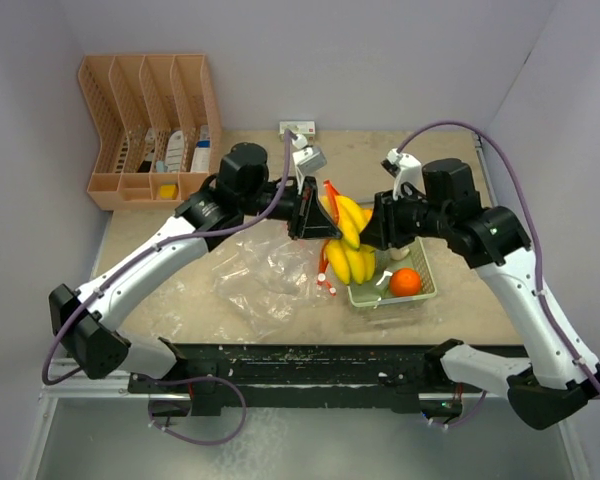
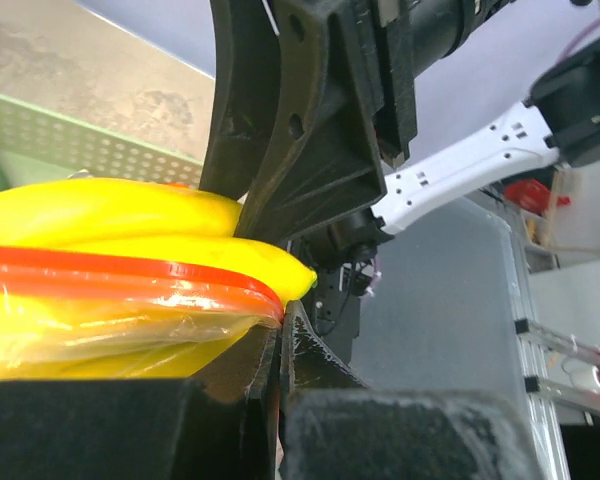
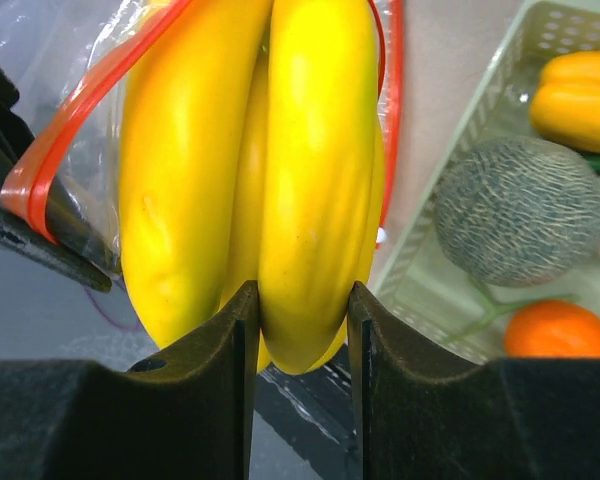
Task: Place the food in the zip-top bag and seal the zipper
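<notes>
A bunch of bananas (image 1: 345, 225) hangs raised, partly inside a clear zip bag with a red zipper strip (image 2: 130, 272). My left gripper is shut at the red bag edge. My right gripper is shut on the front banana (image 3: 315, 150). Below, a green container (image 1: 420, 270) holds an orange (image 1: 405, 282), a yellow pepper (image 3: 570, 95), a grey netted-looking round item (image 3: 515, 210) and other food.
An orange divided organizer (image 1: 125, 90) stands at the back left, a small box (image 1: 297, 128) at the back middle. Crumpled clear plastic (image 1: 250, 280) lies on the table, left of the container.
</notes>
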